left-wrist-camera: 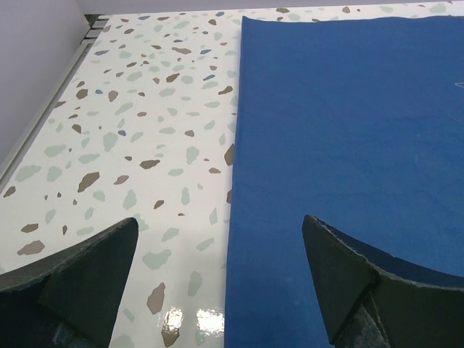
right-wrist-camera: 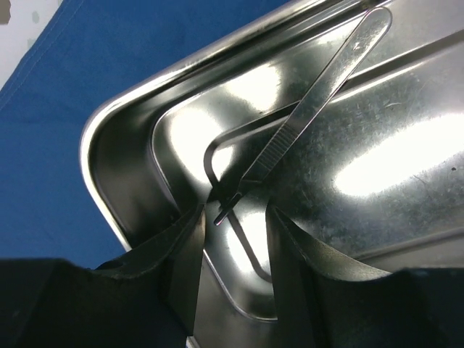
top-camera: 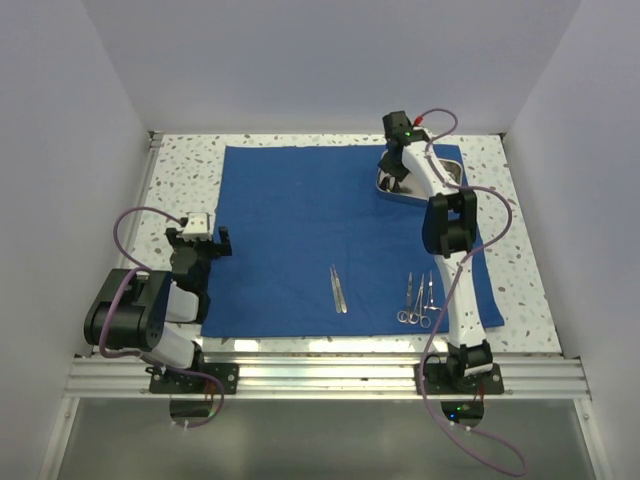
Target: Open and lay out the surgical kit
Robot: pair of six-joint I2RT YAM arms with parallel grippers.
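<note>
A metal tray (top-camera: 420,195) sits at the back right of the blue cloth (top-camera: 300,220). Inside it, in the right wrist view, lies a scalpel handle (right-wrist-camera: 312,101), tip toward my right gripper. That gripper hangs over the tray, fingers apart around the tip, nothing visibly held. My left gripper stands open at the left cloth edge, empty. On the cloth lie two slim instruments (top-camera: 338,288) at front centre, and several scissor-like instruments (top-camera: 420,300) at front right.
The middle and back left of the cloth (left-wrist-camera: 341,123) are clear. Speckled table (top-camera: 180,170) shows around the cloth, with walls at the sides and back.
</note>
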